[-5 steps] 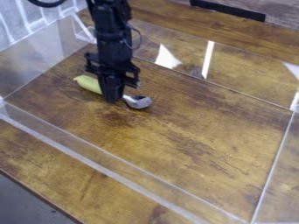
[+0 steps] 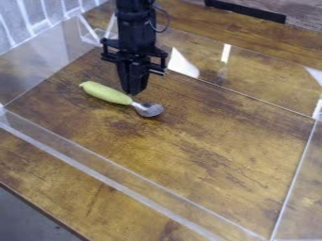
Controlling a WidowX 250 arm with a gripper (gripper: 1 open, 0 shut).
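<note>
My black gripper (image 2: 132,85) hangs in the upper left of the camera view, its fingertips low over a pale yellow-green object (image 2: 104,92), which is the thick handle of a spoon. That object lies on the wooden surface and is the thick handle of a metal spoon (image 2: 147,108). The fingers look shut; nothing shows clearly between them.
Clear plastic walls (image 2: 113,165) edge the wooden work area (image 2: 214,151), which is bare to the right and front. A white railing stands at the top left, and a dark bar at the top right.
My gripper has risen and moved back, uncovering more of the yellow-green handle of the spoon. The spoon looks about where it was.
</note>
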